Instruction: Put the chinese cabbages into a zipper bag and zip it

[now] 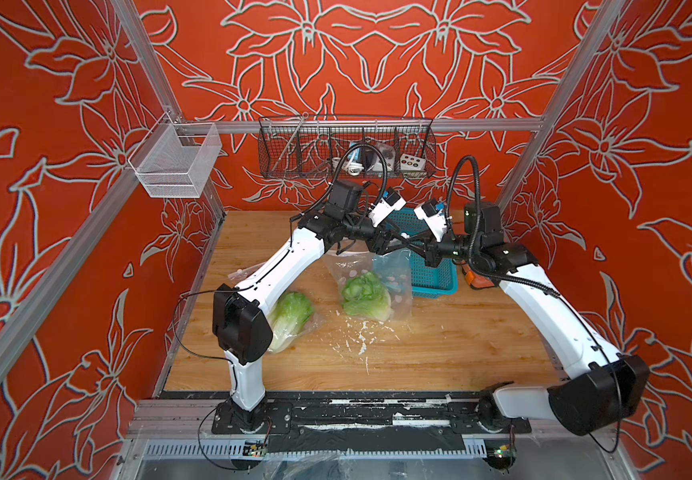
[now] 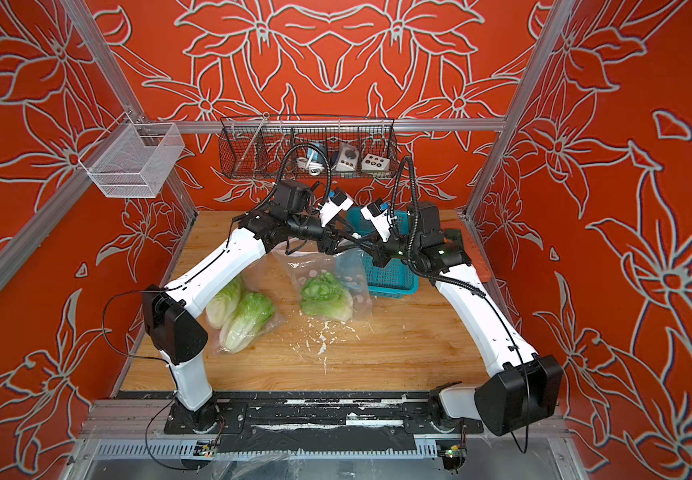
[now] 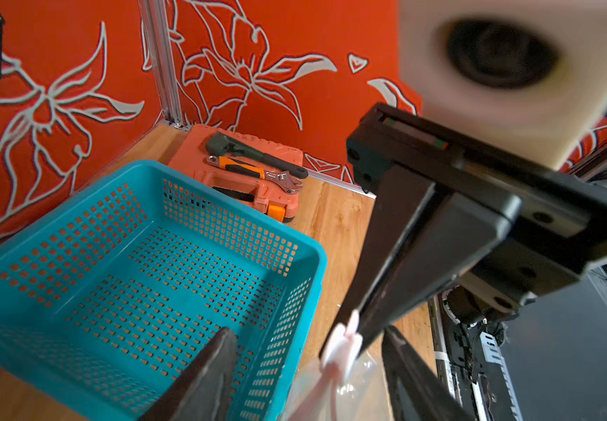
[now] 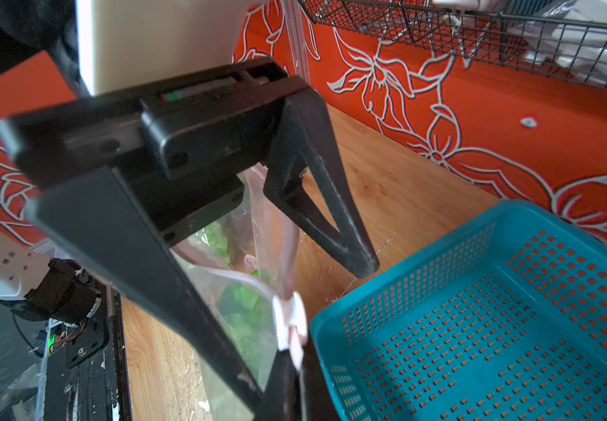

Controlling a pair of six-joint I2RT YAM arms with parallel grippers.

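Note:
A clear zipper bag (image 1: 400,280) with a pink-edged mouth hangs upright over the table, one green cabbage (image 1: 365,297) inside near its bottom. My right gripper is shut on the bag's top corner, just beside the white slider (image 4: 289,324). Around that corner, my left gripper stands open, its fingers (image 3: 205,375) spread on either side of the slider and the right fingertips, apart from them. Two more cabbages in clear bags, a front one (image 2: 248,318) and a rear one (image 2: 224,302), lie on the left of the table; the left arm partly covers them in the top left view.
A teal basket (image 3: 317,259), empty where visible, stands close behind and right of the bag. An orange case (image 3: 285,151) bearing tools lies beyond it. White scraps (image 1: 361,345) litter the wood in front; the front right table is clear.

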